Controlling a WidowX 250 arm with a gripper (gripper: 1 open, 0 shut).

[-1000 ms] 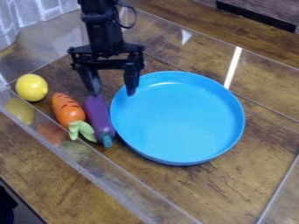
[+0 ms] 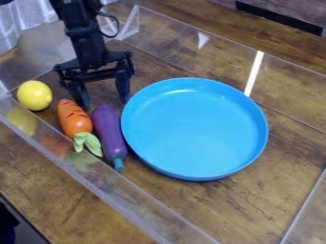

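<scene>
My black gripper (image 2: 99, 93) hangs low at the upper left with its fingers spread open, above and behind the toy vegetables, with nothing seen between them. A yellow lemon (image 2: 34, 94) lies at the left. An orange carrot (image 2: 75, 121) with a green top and a purple eggplant (image 2: 110, 135) lie side by side just in front of the gripper. A large blue plate (image 2: 193, 129) sits empty to their right.
Clear walls enclose the wooden work surface (image 2: 204, 205), the near left one running diagonally below the vegetables. Bare surface lies behind and to the right of the plate.
My gripper has moved left, away from the plate and from over the eggplant. The carrot, lemon and plate look unmoved, but the eggplant has shifted slightly toward the front.
</scene>
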